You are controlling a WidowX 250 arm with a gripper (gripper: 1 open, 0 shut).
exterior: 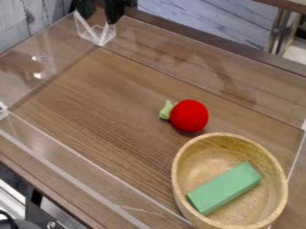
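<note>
My gripper [106, 11] is a dark shape at the top left edge of the camera view, mostly cut off, over a clear, whitish object [96, 32]; its fingers are too indistinct to read. A red round object [191, 116] with a green tip lies right of centre on the wooden table [96, 116]. At the bottom right a cream bowl [191, 168] holds a green rectangular block [225, 186].
The middle and left of the table are clear wood. A pale wall or edge runs along the top left, and a wooden ledge [269, 4] crosses the top right corner.
</note>
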